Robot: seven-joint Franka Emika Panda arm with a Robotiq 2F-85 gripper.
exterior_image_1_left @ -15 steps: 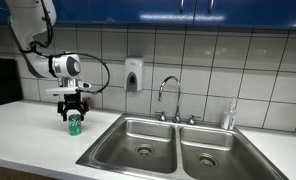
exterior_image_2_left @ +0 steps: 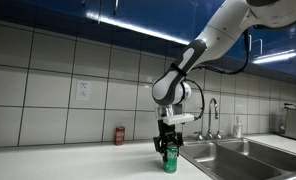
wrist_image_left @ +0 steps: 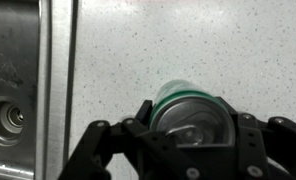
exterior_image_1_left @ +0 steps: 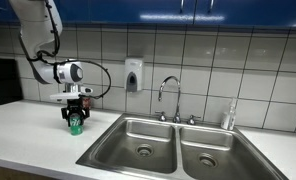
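A green can (exterior_image_1_left: 76, 125) stands upright on the white counter, left of the sink. My gripper (exterior_image_2_left: 169, 149) comes straight down over it and is shut on its upper part. Seen from above in the wrist view, the can's silver top (wrist_image_left: 193, 122) fills the space between the dark fingers. In the second exterior view the lower body of the green can (exterior_image_2_left: 170, 162) shows beneath the fingers, at the counter surface.
A red can (exterior_image_2_left: 119, 135) stands farther back near the tiled wall. The double sink (exterior_image_1_left: 183, 150) with its faucet (exterior_image_1_left: 169, 90) lies to the right, and a bottle (exterior_image_1_left: 229, 115) is behind it. A dispenser (exterior_image_1_left: 134, 75) hangs on the wall. Counter in front of and left of the green can is clear.
The arm has come slightly lower over the green can, covering more of its upper part. The can looks to be in about the same place.
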